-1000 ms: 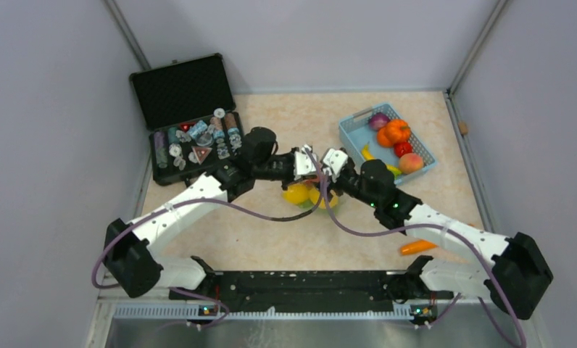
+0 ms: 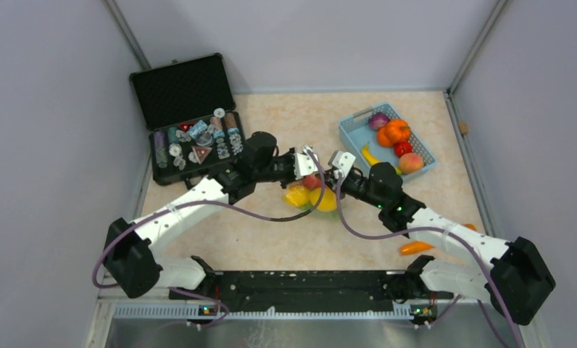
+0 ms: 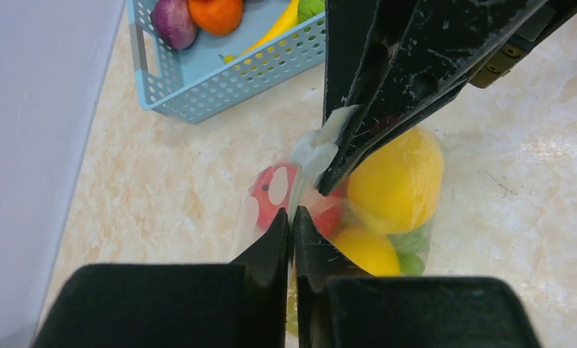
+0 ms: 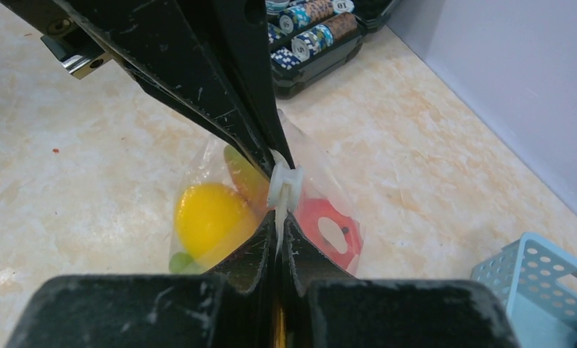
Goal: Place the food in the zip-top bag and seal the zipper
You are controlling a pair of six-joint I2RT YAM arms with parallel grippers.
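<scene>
A clear zip top bag [image 2: 328,215] stands at mid-table with a red food piece [image 3: 271,190], yellow pieces [image 3: 396,181] and green pieces [image 3: 410,263] inside. In the left wrist view my left gripper is shut on the bag's whitish top edge. My right gripper is shut too, with the same thin strip running between its fingers. Between the two grippers, a white zipper slider [image 4: 285,185] sits on the strip, near the left fingertips in the right wrist view. The arms partly cover the bag from above.
A blue basket [image 2: 351,135] of food stands at the back right. The open black case [image 2: 159,168] with chips is at the back left. Carrots [image 2: 416,247] lie at the right, partly under the right arm. The table's front middle is bare.
My right gripper has shifted a little to the right, opening the gap to the left one. More of the red food shows between them. The left arm has hardly moved.
</scene>
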